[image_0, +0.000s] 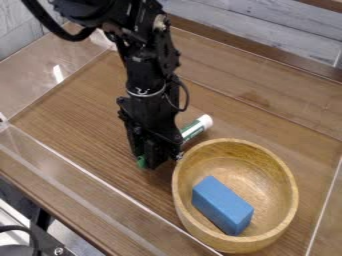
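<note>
My black gripper (152, 150) is low over the wooden table, shut on a pale cylinder with green on it, whose white end (197, 126) sticks out behind the gripper toward the right. The green part (142, 162) shows under the fingers; the middle is hidden by the gripper.
A round tan bowl (277, 185) holding a blue block (222, 205) stands at the front right, close beside the gripper. The table (74, 120) is clear at the left and back. Pale planked surfaces lie beyond its edges.
</note>
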